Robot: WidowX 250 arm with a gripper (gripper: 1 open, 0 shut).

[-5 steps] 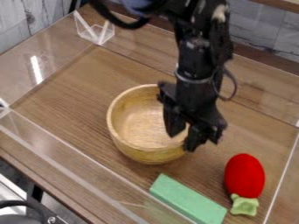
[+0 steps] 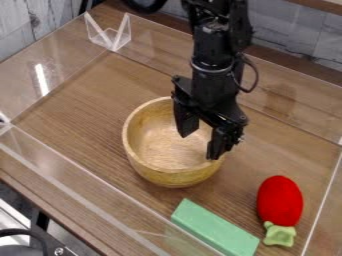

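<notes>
My gripper (image 2: 203,130) points down over the right part of a yellow bowl (image 2: 154,160), its black fingers open and reaching toward the inside near the right rim. Nothing shows clearly between them. A red oval object with a pale green tip (image 2: 278,200) lies right of the bowl. A flat green block (image 2: 214,228) lies in front of it.
The wooden table (image 2: 80,90) is clear at the left and at the back right. A small clear plastic piece (image 2: 110,32) stands at the back left. Black cabling shows at the bottom left corner.
My arm has moved up and a little toward the back, so the gripper sits higher over the bowl than a second ago. The objects look unmoved.
</notes>
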